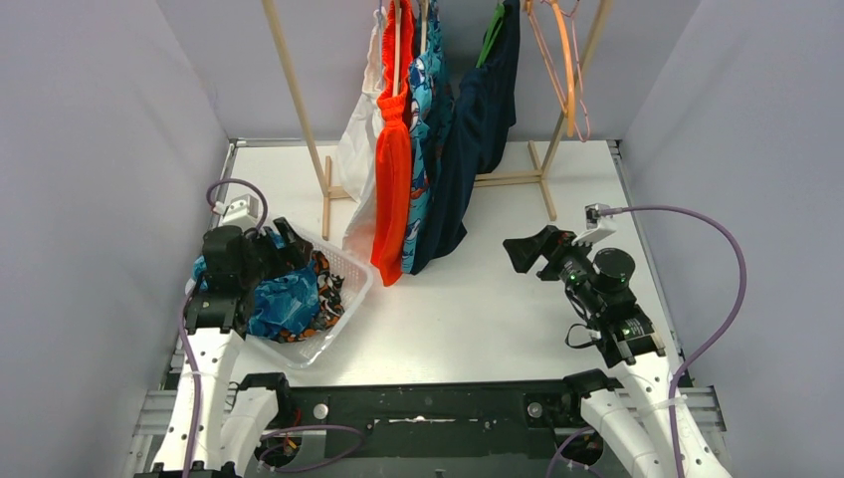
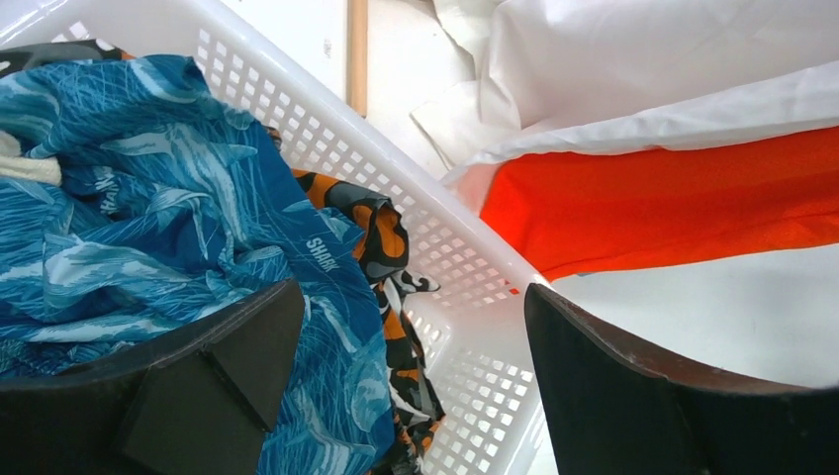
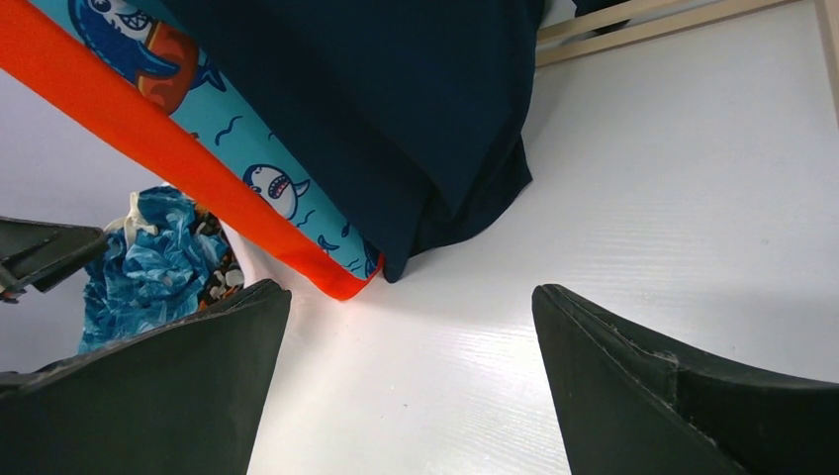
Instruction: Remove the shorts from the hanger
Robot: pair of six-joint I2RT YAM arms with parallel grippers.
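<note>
Several pairs of shorts hang from the rack in the top view: white shorts [image 1: 359, 142], red shorts [image 1: 392, 189], shark-print shorts [image 1: 424, 119] and dark navy shorts [image 1: 453, 189]. Above the white basket my left gripper [image 1: 293, 243] is open, nothing between its fingers. Beneath it, crumpled blue shorts [image 2: 188, 218] lie in the basket over an orange-and-black patterned garment [image 2: 381, 237]. My right gripper [image 1: 524, 255] stands open and empty over the table, to the right of the navy shorts' lower hem [image 3: 455, 198]. A green hanger [image 1: 491, 36] shows at the navy shorts' top.
The white basket [image 1: 343, 334] occupies the table's left side. Empty orange hangers [image 1: 567, 70] dangle at the rack's right end. The rack's wooden feet [image 1: 542, 182] rest on the table, whose middle and front right [image 1: 448, 329] are bare.
</note>
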